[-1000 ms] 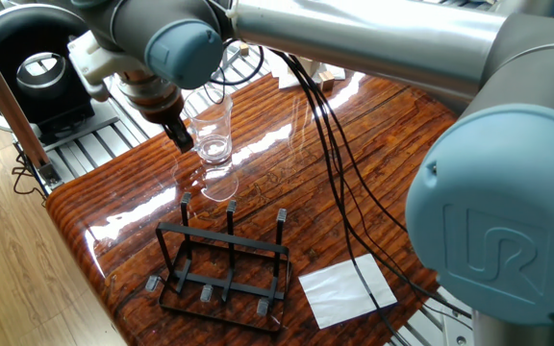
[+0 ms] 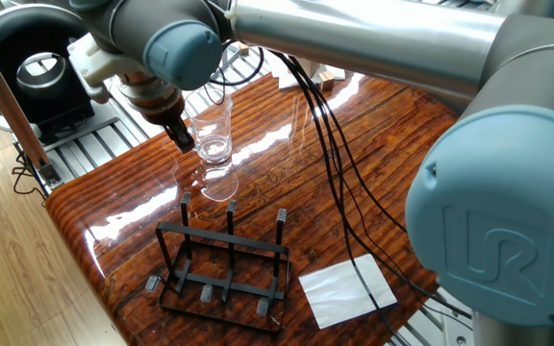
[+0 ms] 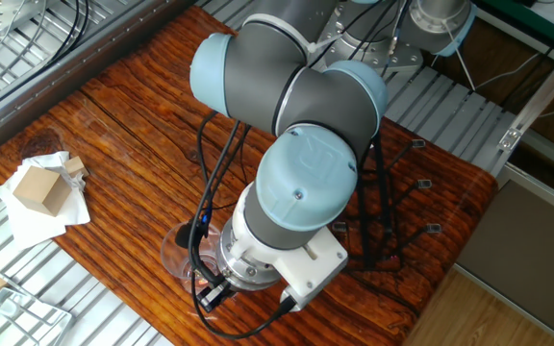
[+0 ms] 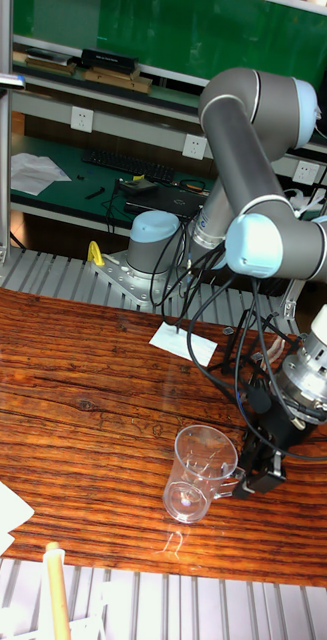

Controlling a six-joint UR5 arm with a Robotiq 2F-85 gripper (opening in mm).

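A clear, handled cup stands upright on the wooden table in exterior view 3; the same cup is seen in exterior view 1, beside the fingertips. My gripper is low over the table, tilted, its tip at the cup's handle. In exterior view 1 the gripper comes down from the upper left, and its tip looks close to the cup's side. Whether the fingers are apart or closed round the handle cannot be made out. From above, the arm covers much of the cup.
A black wire rack with several upright prongs stands on the table, beside a white sheet. Wooden blocks lie on white paper at another edge. Loose cables hang along the arm. Bare tabletop surrounds the cup.
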